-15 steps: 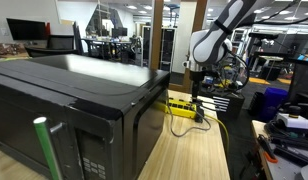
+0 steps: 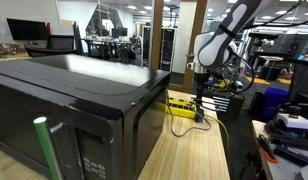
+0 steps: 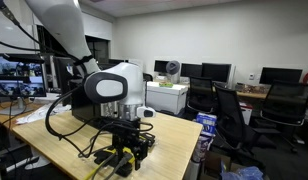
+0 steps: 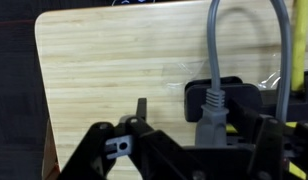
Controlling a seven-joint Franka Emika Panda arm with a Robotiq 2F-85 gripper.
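Observation:
A grey plug (image 4: 212,125) with its grey cable (image 4: 213,50) shows in the wrist view, over a black and yellow power strip (image 4: 256,98). My gripper points down around the plug, its fingers (image 4: 141,112) spread apart on either side. Whether either finger touches the plug cannot be made out. From the side in exterior view 1, the yellow strip (image 2: 181,108) lies on the wooden table beneath my gripper. The arm's own body covers much of the strip in exterior view 2.
A large black microwave-like box (image 2: 89,100) fills the left of exterior view 1. A yellow cord (image 4: 298,45) runs beside the strip. Bare wood (image 4: 104,65) lies to the strip's left in the wrist view, up to the table edge.

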